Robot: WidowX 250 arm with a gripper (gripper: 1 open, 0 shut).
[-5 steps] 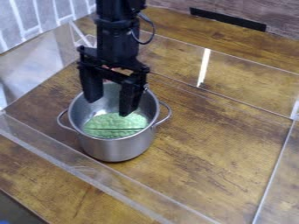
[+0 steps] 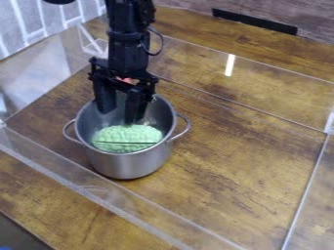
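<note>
A steel pot (image 2: 127, 161) with two handles stands on the wooden table, a green textured object (image 2: 127, 136) lying inside it with a thin rod across it. The black gripper (image 2: 120, 105) points down over the back part of the pot's opening, its fingers near or just inside the rim, above the green object. Whether anything is between the fingers is hard to see. A small red thing (image 2: 127, 80) shows partly behind the gripper.
Clear panels edge the work area on the wooden table (image 2: 237, 166). The right half of the table is free. A white brick-patterned wall stands at the back left.
The gripper's fingers have drawn closer together and the hand has shifted slightly over the pot. The pot stays in place.
</note>
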